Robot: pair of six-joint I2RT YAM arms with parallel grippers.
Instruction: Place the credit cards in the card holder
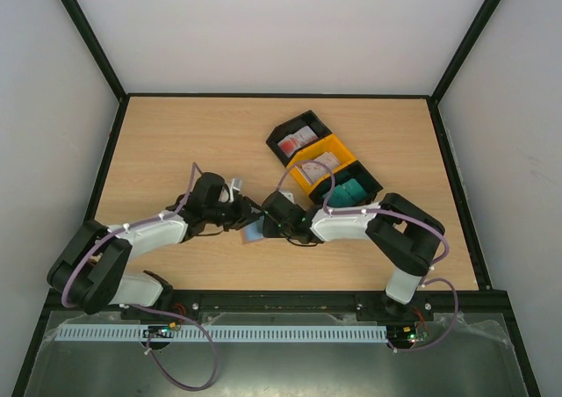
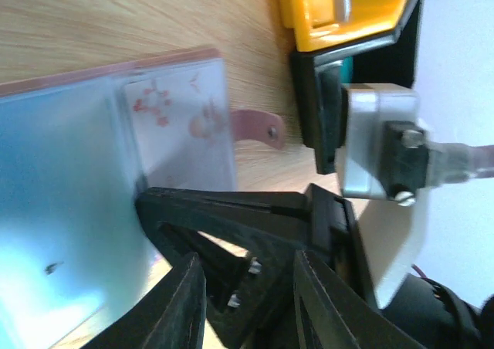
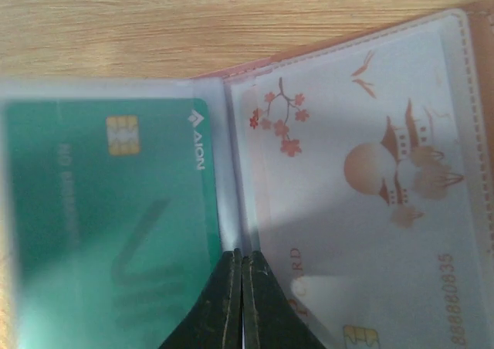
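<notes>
The card holder (image 1: 253,232) lies spread on the table between my two arms, partly covered by them. In the right wrist view a green card (image 3: 116,210) shows in its left clear sleeve, and a pale card (image 3: 355,156) with blossoms and a pagoda shows in the right one. My right gripper is shut at the fold between these sleeves, with nothing visible between its fingers. My left gripper is open, its fingers apart near the holder's lower edge. From the left wrist view, the left sleeve (image 2: 62,194) appears raised and glossy.
Behind the right arm stand a black tray (image 1: 274,140) with red and white cards, a yellow tray (image 1: 337,142) with pale cards, and a black tray (image 1: 373,179) with teal cards. The table's left and back areas are clear.
</notes>
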